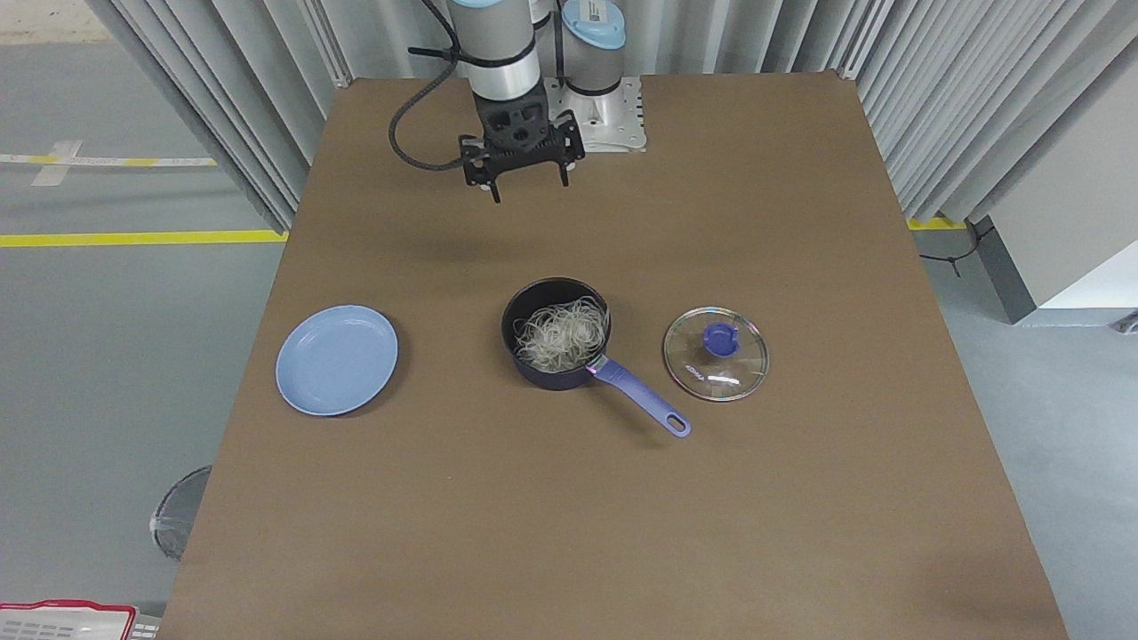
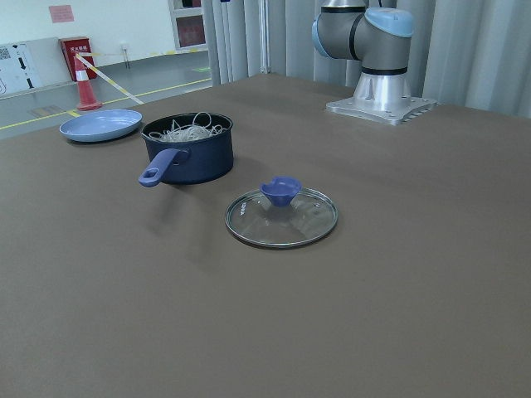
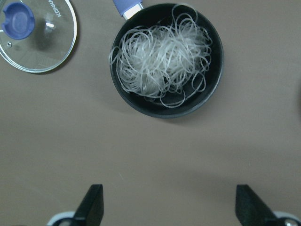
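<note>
A dark saucepan with a blue handle holds a tangle of white noodle-like strands. Its glass lid with a blue knob lies to the right on the table. A blue plate lies to the left. My gripper is raised at the back of the table, behind the pan, fingers wide open with nothing between them; in the wrist view its fingertips show along the bottom edge.
The brown table is clear in front and around the items. The robot base stands at the back edge, with curtains behind it.
</note>
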